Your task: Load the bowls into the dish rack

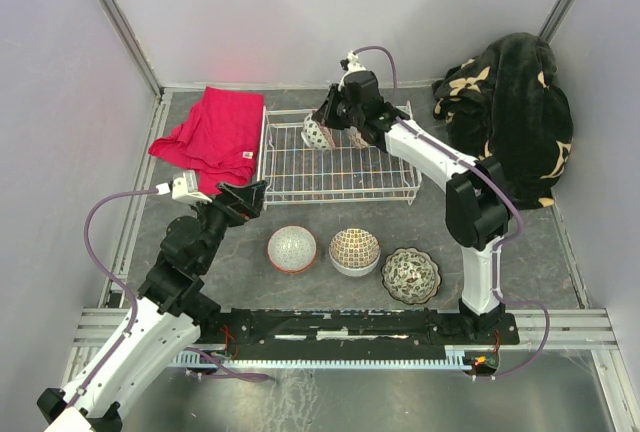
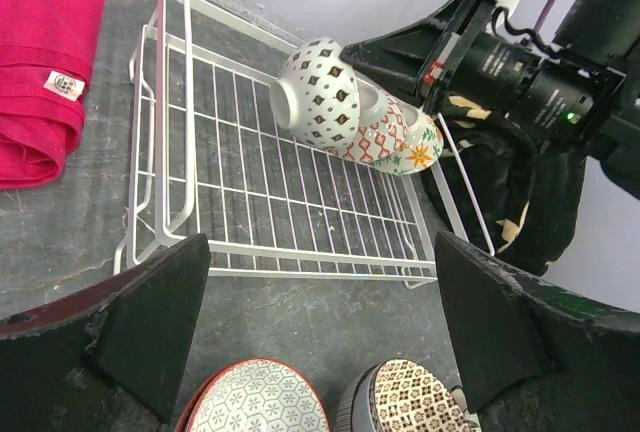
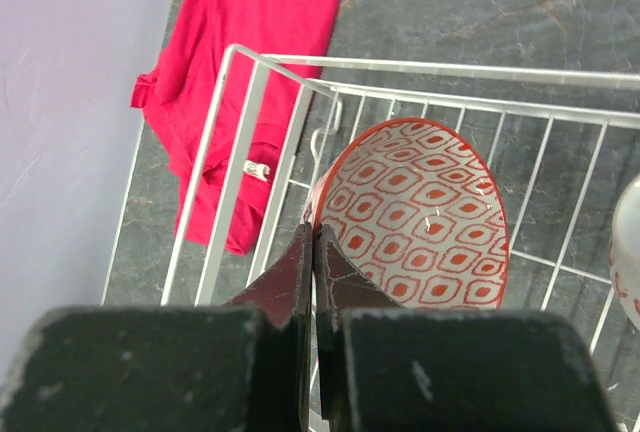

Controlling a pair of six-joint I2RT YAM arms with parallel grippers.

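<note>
A white wire dish rack holds bowls on edge along its back: a dotted bowl, a red-patterned one and a floral one. My right gripper is shut at the rim of the leftmost bowl; whether the rim is between its fingers is hard to tell. My left gripper is open and empty, left of the rack's front. Three bowls sit in front: a red-rimmed one, a lattice one and a dark-rimmed one.
A red cloth lies left of the rack and a dark patterned blanket to its right. Walls enclose the back and sides. Grey surface is clear around the front bowls.
</note>
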